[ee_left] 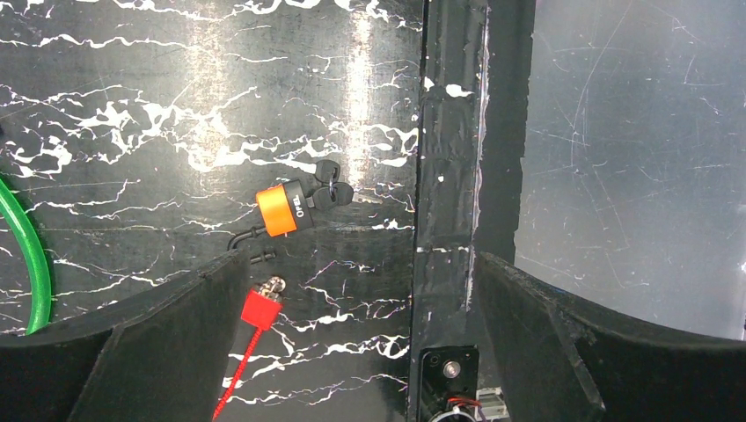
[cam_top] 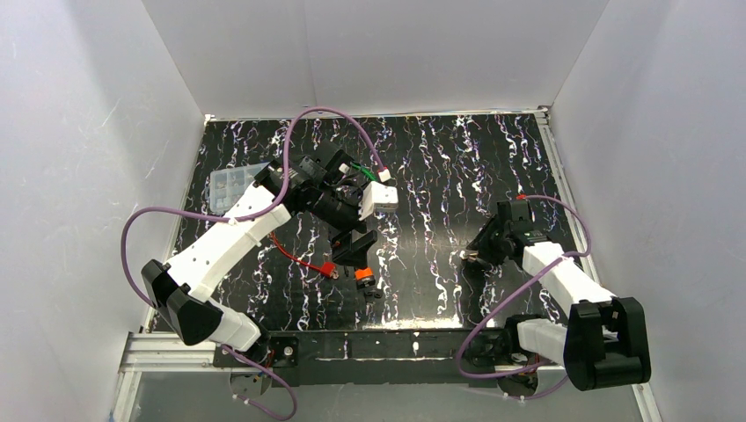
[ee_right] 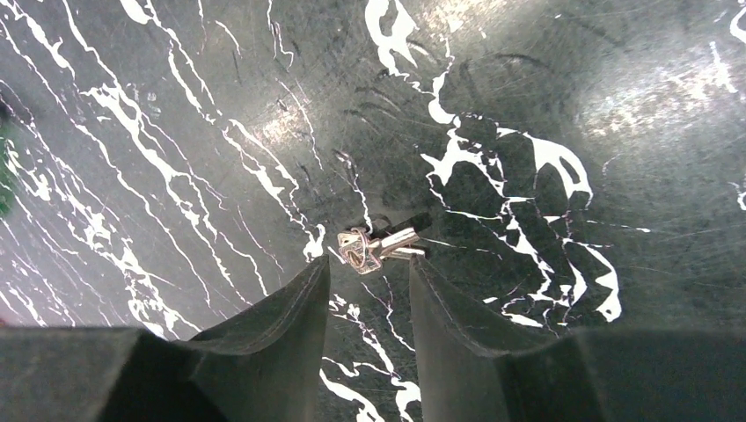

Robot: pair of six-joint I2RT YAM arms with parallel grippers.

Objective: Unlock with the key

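In the right wrist view, a small metallic bundle (ee_right: pixel 378 249) that looks like keys on a ring sits on the dark marbled surface, by the tips of my right gripper. Its fingers stand apart, one on each side of the bundle; no grip on it shows. An orange-and-black lock cylinder (ee_left: pixel 283 209) lies on the surface in the left wrist view, with black-headed keys (ee_left: pixel 331 185) at its end. My left gripper hangs above with its fingers wide apart and nothing between them.
A red connector (ee_left: pixel 261 308) on a red cable lies beside the lock. A clear compartment tray (cam_top: pixel 230 186) stands at the back left, and a green cable (ee_left: pixel 33 264) shows near the left gripper. The middle of the surface (cam_top: pixel 431 193) is clear.
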